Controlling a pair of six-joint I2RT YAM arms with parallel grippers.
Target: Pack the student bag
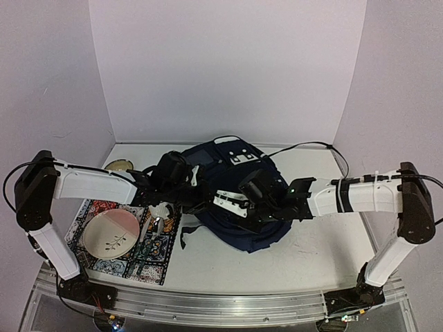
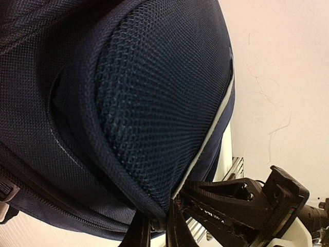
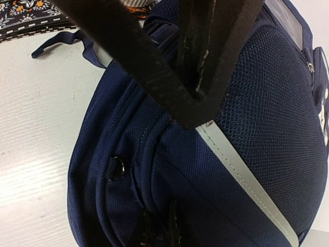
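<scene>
The navy student bag point(image 1: 242, 238) lies on the white table, its grey trim strip point(image 3: 252, 193) running along the mesh panel. My left gripper is shut on the bag's edge beside that strip; in the right wrist view its dark fingers point(image 3: 198, 110) come together there. Lower on the bag, close to the left one, is my right gripper, its fingertips close together against the fabric near a zipper seam. Whether a zipper pull or cloth is between them is too dark to see. The bag's inside is hidden.
On the left, a patterned mat point(image 1: 156, 266) carries a pink and white plate point(image 1: 111, 234) and cutlery point(image 1: 154, 228). Behind the left arm is a tan round item point(image 1: 119, 165). A loose strap point(image 1: 190, 232) hangs off the bag's left side. Front and right table areas are clear.
</scene>
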